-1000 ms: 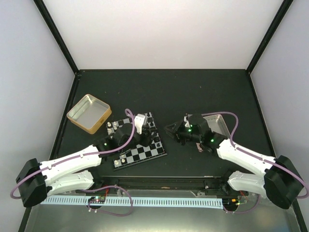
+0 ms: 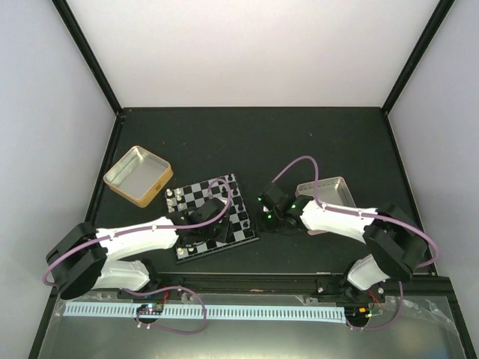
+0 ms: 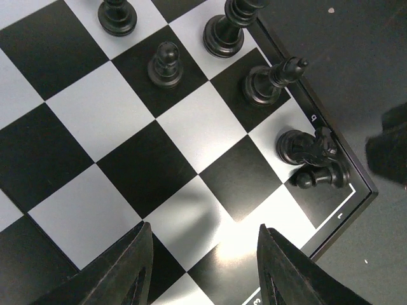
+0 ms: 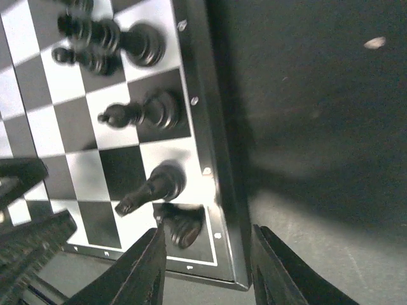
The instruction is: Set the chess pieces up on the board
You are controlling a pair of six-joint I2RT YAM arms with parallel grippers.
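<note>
The chessboard holds dark pieces along one edge. In the left wrist view a dark knight stands beside a piece in the corner square, with others such as a bishop and a pawn nearby. The right wrist view shows these from above, including the knight. My left gripper is over the board, fingers apart with nothing between them. My right gripper is beside the board's right edge, also open and empty. A few light pieces stand on the left side.
A yellow-rimmed tray lies at the upper left. A grey tray is at the right, partly behind my right arm. The dark table is clear behind the board.
My left arm has lowered and settled over the board. My right arm has moved left toward the board's edge, its upper part shifting leftward too.
</note>
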